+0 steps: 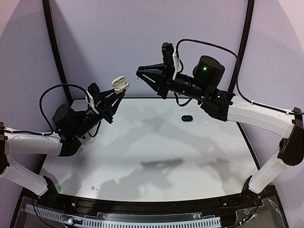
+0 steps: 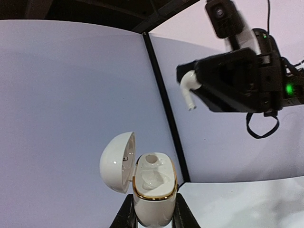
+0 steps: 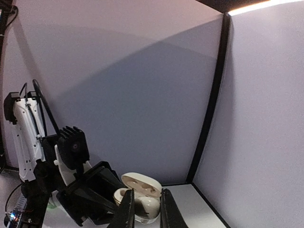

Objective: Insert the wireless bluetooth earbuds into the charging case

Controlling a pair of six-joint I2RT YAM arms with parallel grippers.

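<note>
The white charging case (image 2: 153, 204), lid (image 2: 114, 161) open, is held upright by my left gripper (image 1: 118, 95), shut on it; its earbud cavities face up in the left wrist view. Above and right of it, my right gripper (image 1: 139, 74) holds a white earbud (image 2: 189, 85), stem hanging downward. In the right wrist view the case (image 3: 147, 206) shows behind the right gripper's fingers, and the earbud shows between them. A small white piece (image 1: 92, 188), likely an earbud, lies on the table's front left.
A small black oblong object (image 1: 187, 118) lies on the back right of the white table (image 1: 156, 137). The middle of the table is clear. Walls enclose the back and sides.
</note>
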